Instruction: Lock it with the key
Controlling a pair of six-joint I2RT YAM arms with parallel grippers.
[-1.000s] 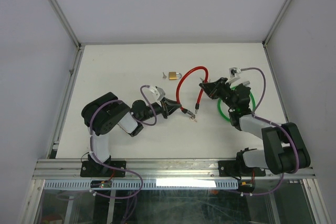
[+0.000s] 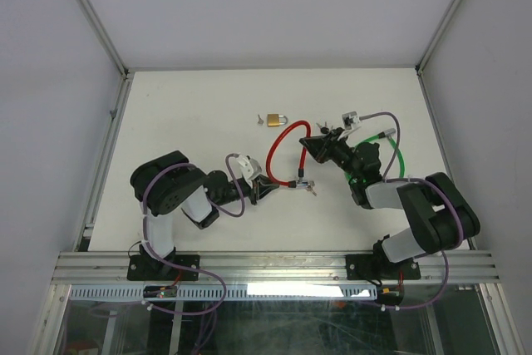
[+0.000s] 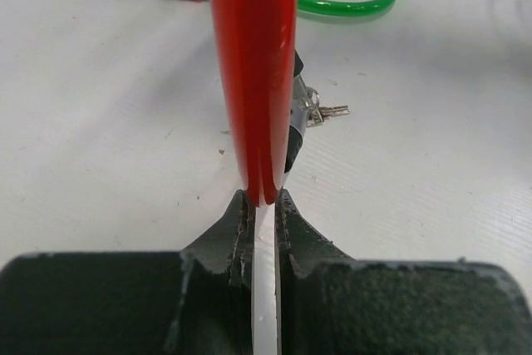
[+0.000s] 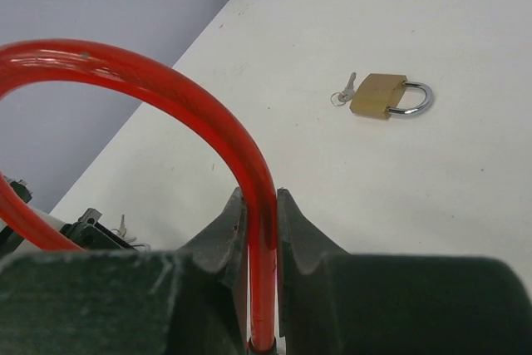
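Observation:
A red cable lock [image 2: 271, 158] forms a loop between both arms, its metal lock body [image 2: 301, 184] with keys [image 2: 312, 191] low at the middle; in the left wrist view these keys [image 3: 331, 114] peek from behind the red cable. My left gripper [image 2: 270, 183] is shut on the red cable near that body. My right gripper [image 2: 309, 143] is shut on the cable's upright right side [image 4: 262, 230]. Whether the cable's ends are joined is hard to tell.
A brass padlock [image 2: 274, 120] and a small key [image 2: 260, 120] lie at the back centre. A green cable lock [image 2: 399, 155] with keys lies on the right, partly under the right arm. The table's back left is clear.
Both grippers have moved left with the red cable, the right one further. The cable's two ends at the bottom have come together at the lock body.

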